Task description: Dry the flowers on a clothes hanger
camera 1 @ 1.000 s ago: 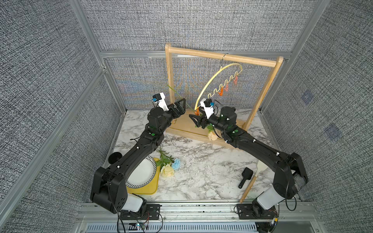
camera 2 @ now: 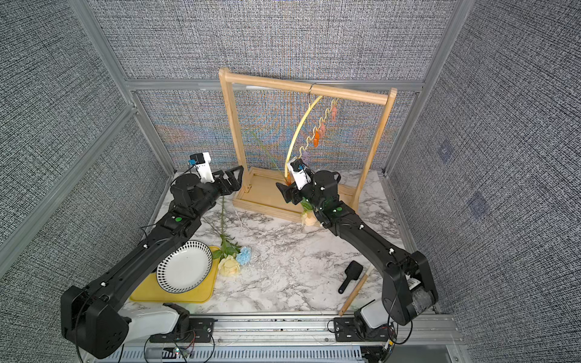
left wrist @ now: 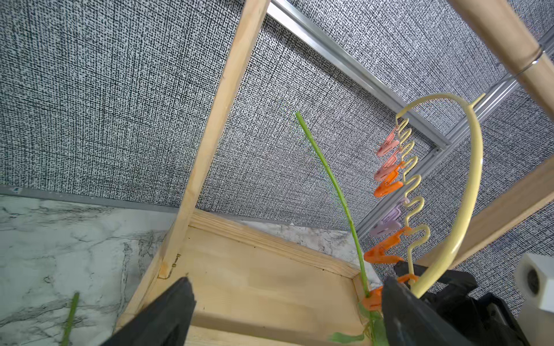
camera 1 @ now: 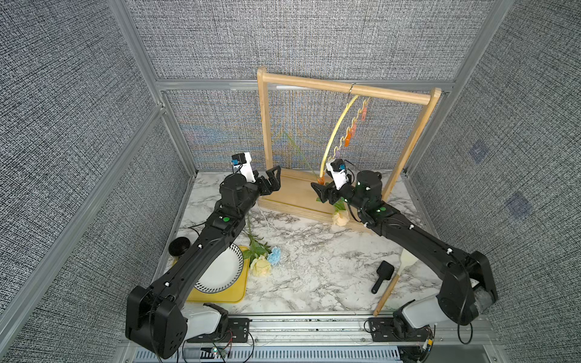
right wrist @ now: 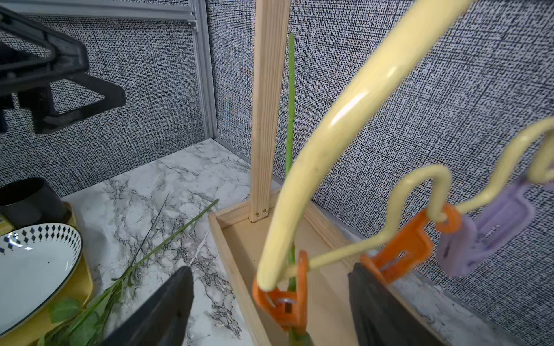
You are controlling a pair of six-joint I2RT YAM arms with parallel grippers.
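A cream hanger [left wrist: 465, 225] with clips hangs tilted from the wooden frame's top bar [camera 1: 314, 83]. An upright green stem [left wrist: 324, 163] sits at the lowest orange clip [right wrist: 297, 300]; below it shows a pale flower [camera 1: 339, 218]. My left gripper [camera 1: 271, 179] stands open left of the hanger, nothing between its fingers. My right gripper [camera 2: 289, 190] is open around the hanger's low end. Other cream and blue flowers [camera 1: 260, 265] lie on the marble table beside the tray.
A yellow tray [camera 2: 205, 290] with a white plate [camera 2: 184, 266] is at front left. A black scoop [camera 1: 383, 272] and a wooden-handled spatula [camera 1: 390, 289] lie front right. The middle front table is clear.
Both arms have drawn back slightly, the left one leftward, the right one rightward and lower. The hanger's low end and the flower moved rightward, and the hanger swung.
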